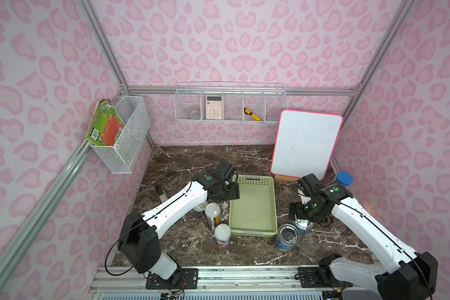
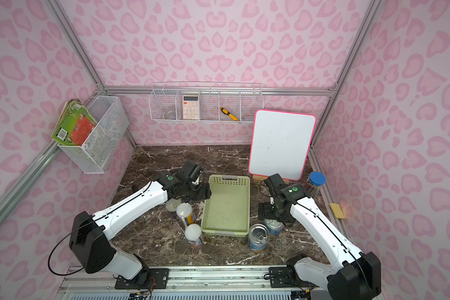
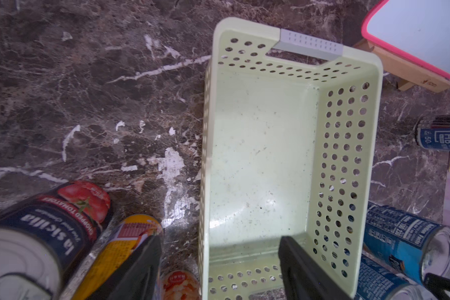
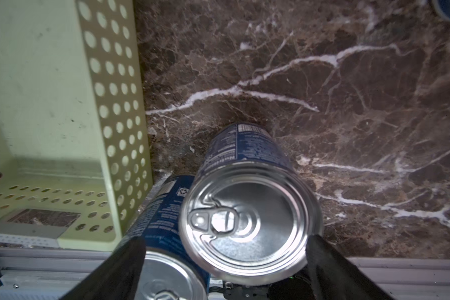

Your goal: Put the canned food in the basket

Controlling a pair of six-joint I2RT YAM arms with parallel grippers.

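The green basket [image 1: 252,205] stands empty in the middle. In the right wrist view a blue can [image 4: 250,220] with a silver lid lies under my right gripper, which is open around its top, with a second blue can [image 4: 170,220] beside it. My left gripper stands open over the basket's left rim. To its lower left in its wrist view are a tomato can [image 3: 70,215], a yellow can [image 3: 122,250] and a partly hidden red can [image 3: 180,285].
A whiteboard [image 1: 305,142] on a wooden stand is at the back right, near a blue-lidded container [image 2: 316,179]. Wire baskets [image 1: 230,105] hang on the back and left walls. The table behind the left arm is clear except for a black-topped object.
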